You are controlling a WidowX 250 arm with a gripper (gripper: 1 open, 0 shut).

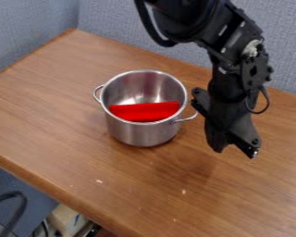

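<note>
A steel pot (141, 131) with two side handles stands on the wooden table (89, 171), and a red object (143, 111) lies inside it. My gripper (232, 139) is just right of the pot, low over the table, pointing down. It looks shut, with nothing visible between its fingers, though the black parts are hard to make out.
The table is clear to the left, in front and on the right of the pot. Its left edge drops to a dark area with cables (5, 197) at the lower left. Grey padded walls stand behind.
</note>
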